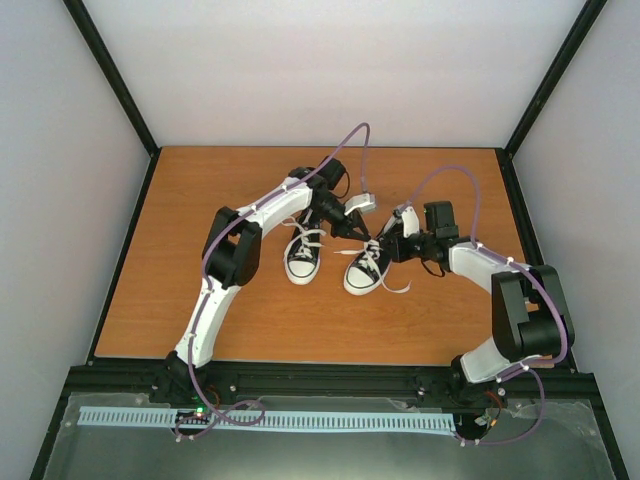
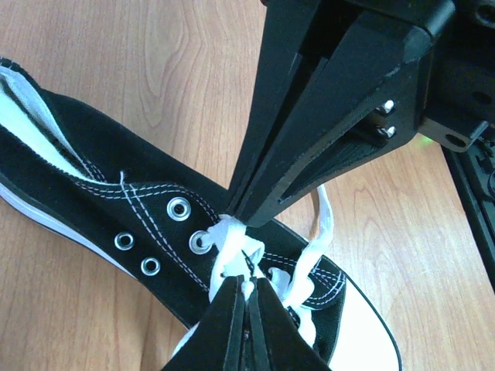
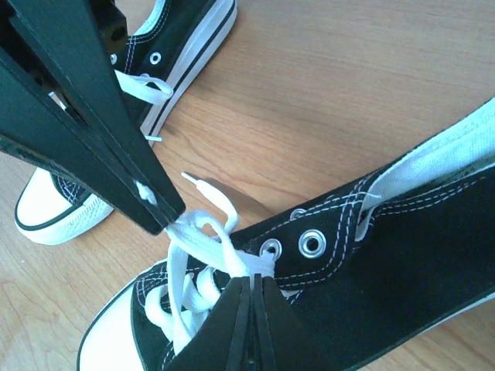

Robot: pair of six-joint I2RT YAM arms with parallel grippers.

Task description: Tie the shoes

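Note:
Two black canvas shoes with white toes and laces stand on the table, the left shoe (image 1: 302,255) and the right shoe (image 1: 364,273). Both grippers meet over the right shoe's laces. In the left wrist view my left gripper is shut on white lace (image 2: 230,246), above the eyelets. From the other side, my right gripper is shut on lace too, close to the top eyelets, in the right wrist view. A strand of white lace (image 3: 205,246) stretches between the two grippers. Looped lace lies lower on the tongue; how it crosses there is partly hidden.
The left shoe's lace end (image 3: 145,87) hangs loose near the right shoe. Both arms crowd the space above the shoes. The wooden table (image 1: 240,325) is bare at the front and along the left.

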